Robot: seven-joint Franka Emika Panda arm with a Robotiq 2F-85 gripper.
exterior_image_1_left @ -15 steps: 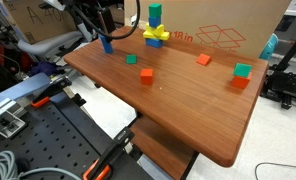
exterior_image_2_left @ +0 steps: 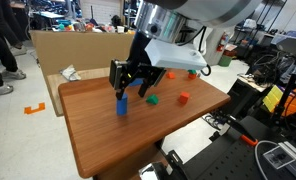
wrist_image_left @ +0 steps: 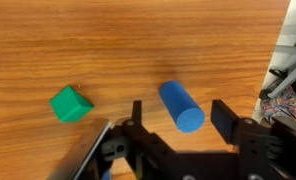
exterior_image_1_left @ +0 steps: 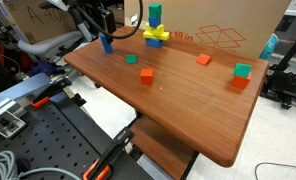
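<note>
A blue cylinder (wrist_image_left: 181, 105) stands on the wooden table, seen between the two fingers of my gripper in the wrist view. Space shows on both sides of it, so the gripper is open and not closed on it. In exterior view 2 the cylinder (exterior_image_2_left: 121, 105) stands upright just under the black fingers. Exterior view 1 shows the cylinder (exterior_image_1_left: 106, 44) near the table's far left edge, below the arm. A green cube (wrist_image_left: 70, 104) lies to the left of the fingers in the wrist view.
A stack of blue, yellow and green blocks (exterior_image_1_left: 155, 30) rises near the back edge. An orange-red cube (exterior_image_1_left: 146, 76) sits mid-table, with a flat red piece (exterior_image_1_left: 203, 59) farther back. Toward the right, a green block rests on a red one (exterior_image_1_left: 239, 81). The table's front right is bare.
The arm and gripper look almost the same in exterior view 1, still above the blue cylinder. The blocks on the table have not moved.
</note>
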